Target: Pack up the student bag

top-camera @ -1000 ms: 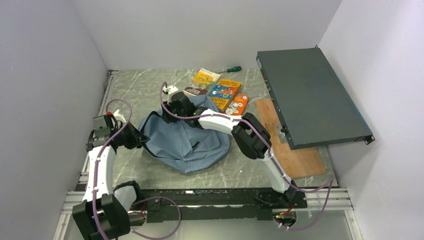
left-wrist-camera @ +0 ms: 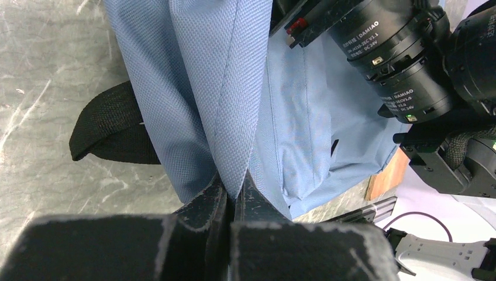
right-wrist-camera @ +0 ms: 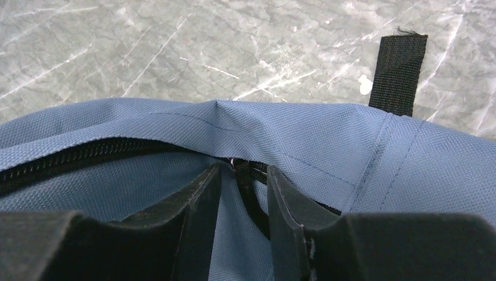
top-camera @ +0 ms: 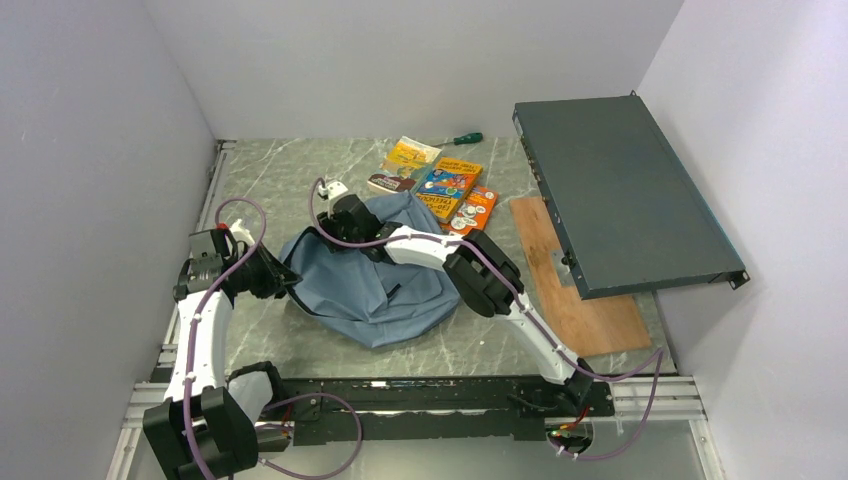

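Observation:
The blue bag (top-camera: 385,300) lies spread on the marble table. My left gripper is shut on a fold of its fabric at the bag's left end. In the top view my right gripper (top-camera: 328,228) is over the bag's upper edge. In the right wrist view my right gripper is part open, its fingertips either side of a black zipper pull (right-wrist-camera: 245,184) under a fabric lip. The zipper (right-wrist-camera: 70,159) runs leftward from there. A black strap (right-wrist-camera: 398,73) sticks out beyond the edge.
Three books (top-camera: 448,185) lie behind the bag at the back, with a screwdriver (top-camera: 468,138) behind them. A wooden board (top-camera: 590,325) and a large dark grey metal case (top-camera: 625,190) are on the right. Bare table shows at back left and in front.
My right gripper has moved slightly left and toward the front along the bag's upper edge. The left arm has hardly moved.

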